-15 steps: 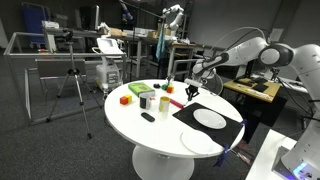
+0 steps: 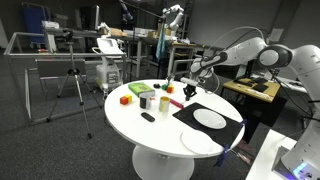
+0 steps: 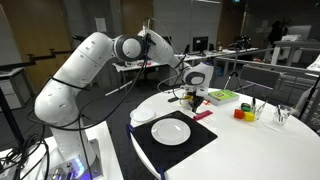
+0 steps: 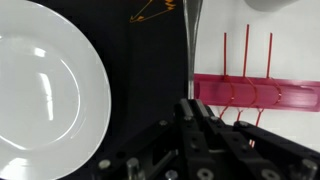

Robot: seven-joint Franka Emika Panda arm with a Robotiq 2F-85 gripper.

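Note:
In the wrist view my gripper is at the lower middle, over the edge of the black mat (image 4: 147,85). A thin silver utensil (image 4: 192,45) runs up the picture from its tips, and the gripper looks shut on it. The handle end is hidden by the gripper. To its right, a pinkish-red strip (image 4: 285,93) lies on the white table with several thin red sticks across it. A white plate (image 4: 45,95) rests on the mat to the left. Exterior view 1 has the gripper (image 2: 188,92) low over the far side of the table, near the mat's edge.
A second white plate (image 3: 144,114) lies towards the arm's base. Mugs (image 2: 164,104), a green book and small coloured items are grouped beyond the red strip. A dark object (image 2: 148,117) lies at the front. The table's near left is mostly clear.

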